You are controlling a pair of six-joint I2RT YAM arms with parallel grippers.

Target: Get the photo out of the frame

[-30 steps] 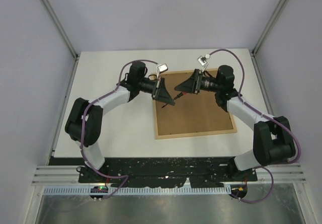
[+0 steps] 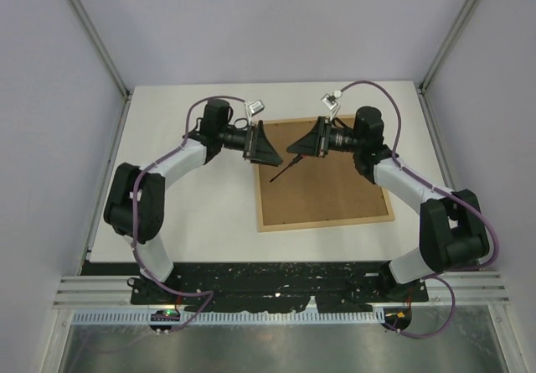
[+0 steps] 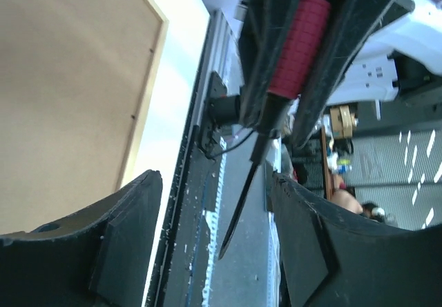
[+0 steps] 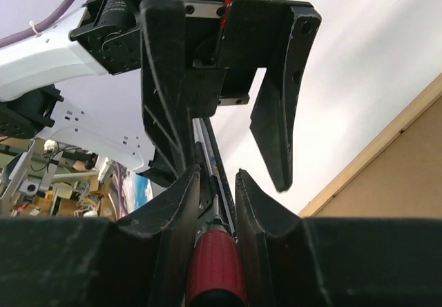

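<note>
A wooden photo frame (image 2: 368, 220) lies flat, its brown backing board (image 2: 331, 193) facing up; no photo shows. Over the frame's left part, my right gripper (image 2: 296, 149) is shut on a tool with a red handle (image 3: 302, 45). Its thin dark shaft (image 2: 283, 172) points down and leftward in the top view. Close by on the left, my left gripper (image 2: 272, 160) stands open. In the left wrist view the shaft (image 3: 242, 203) appears between its spread fingers, apparently not gripped. The right wrist view shows the red handle (image 4: 216, 262) between the right gripper's fingers.
Beneath the frame is a white table (image 2: 188, 214), with wide bare space to the left. The two grippers are very close together above the frame's left edge. Small dark tabs sit along the frame's inner edge.
The left gripper has shifted left and slightly up in the top view, leaving more of the shaft uncovered. The right gripper has drifted slightly left with the tool. The frame has not moved.
</note>
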